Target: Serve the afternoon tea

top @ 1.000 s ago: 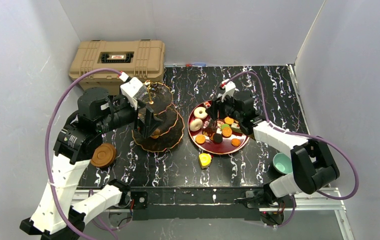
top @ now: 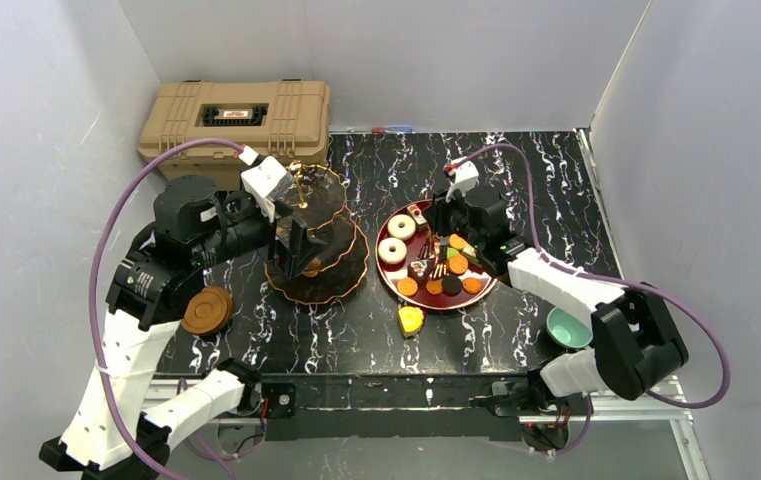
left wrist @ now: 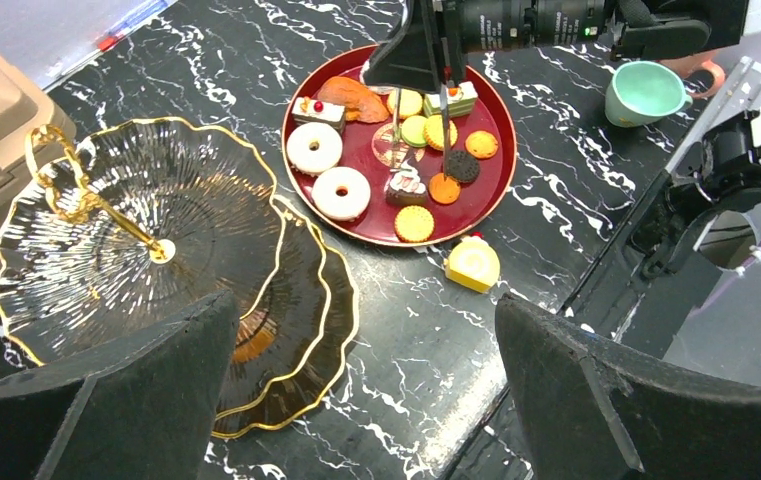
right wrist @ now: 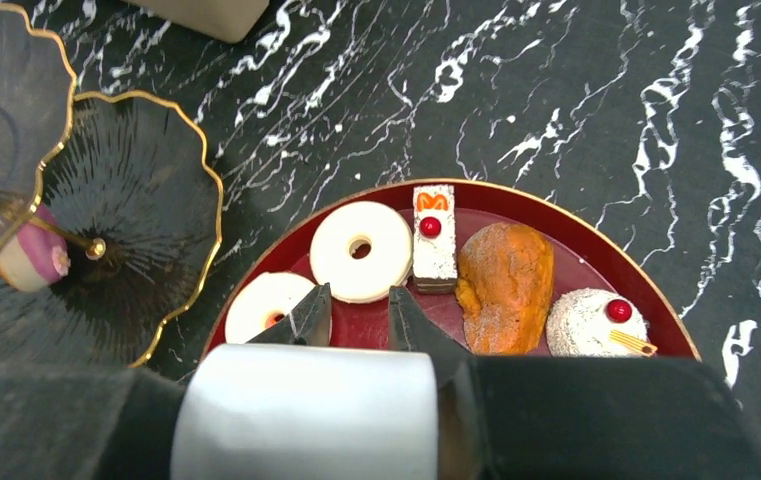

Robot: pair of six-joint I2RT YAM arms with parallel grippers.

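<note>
A red round tray (top: 396, 285) carries donuts (left wrist: 313, 149), cookies (left wrist: 414, 224), a croissant (right wrist: 506, 290), a red-berry cake slice (right wrist: 434, 240) and other sweets. My right gripper (top: 438, 215) is over the tray, shut on what looks like the white handle (right wrist: 306, 415) of tongs. Two dark prongs (right wrist: 408, 325) reach beyond it, apart, with no sweet visible between them. A black-and-gold tiered stand (top: 321, 290) is left of the tray. Above the stand, my left gripper (top: 298, 248) hangs open and empty. In the left wrist view its fingers (left wrist: 596, 400) spread wide.
A yellow cake (top: 411, 320) lies on the table in front of the tray. The green cup (top: 569, 328) is beneath the right arm. A brown round lid (top: 207, 311) sits left of the stand; a tan case (top: 236, 125) stands behind. Bare marble shows behind the tray.
Several sweets on the tray have shifted. The front donut's hole now shows. My right gripper has moved slightly; the left arm is still.
</note>
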